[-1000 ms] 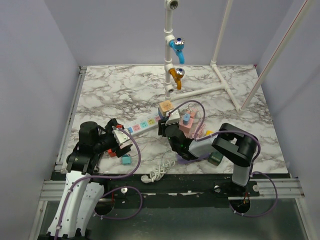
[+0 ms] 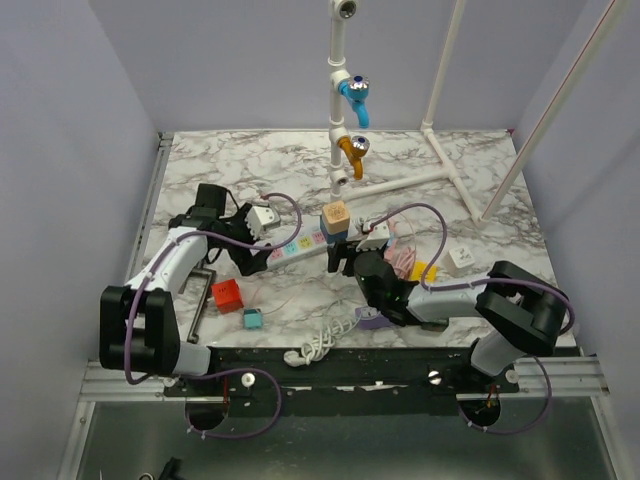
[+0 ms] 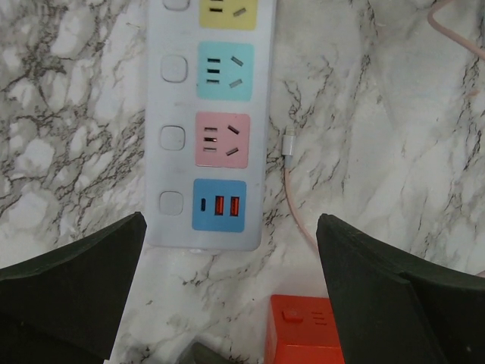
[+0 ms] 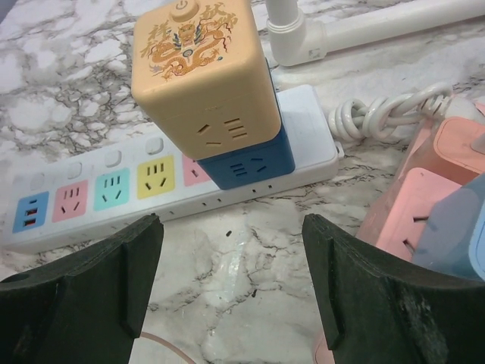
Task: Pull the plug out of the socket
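A white power strip [image 3: 208, 159] with coloured sockets lies on the marble table. On its right end sits a cube plug [image 4: 204, 76], peach with a gold dragon on top and blue below. My left gripper is open over the strip's left end, with nothing between its fingers. My right gripper stands apart, facing the cube from the front, also with nothing between its fingers.
Pink and blue blocks [image 4: 424, 205] sit right of the right gripper. A red block [image 2: 226, 294], a teal block [image 2: 252, 318] and coiled white cable [image 2: 315, 345] lie in front. White pipes stand behind.
My left gripper has moved back and up toward the strip's end. My right arm has shifted toward the right.
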